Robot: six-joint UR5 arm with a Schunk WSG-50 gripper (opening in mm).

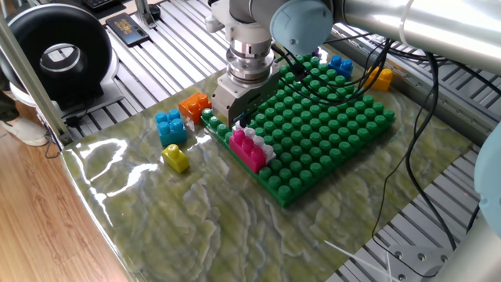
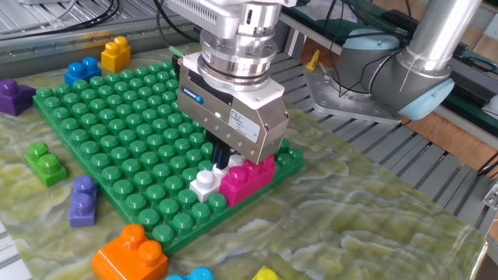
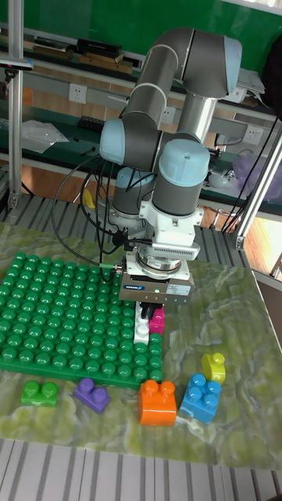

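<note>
The green studded baseplate (image 2: 124,148) lies on the marbled table sheet. Along one edge of it, near the middle, sit a pink brick (image 1: 249,152) and a white brick (image 2: 205,187), side by side and touching. My gripper (image 2: 221,165) points down over this pair, its dark fingers (image 2: 219,153) reaching to the top of the white brick. The fingers look close together, but the bricks and the gripper body partly hide the tips. Whether they hold the white brick cannot be told. In exterior view 3 the white brick (image 3: 141,333) shows in front of the fingers.
Loose on the sheet lie an orange brick (image 3: 157,404), a light blue brick (image 3: 200,398), a yellow brick (image 3: 214,367), a lime green brick (image 3: 39,393) and a purple brick (image 3: 91,395). Past the plate's far side are a blue brick (image 1: 340,66) and a yellow-orange brick (image 1: 380,78). Cables hang over the plate.
</note>
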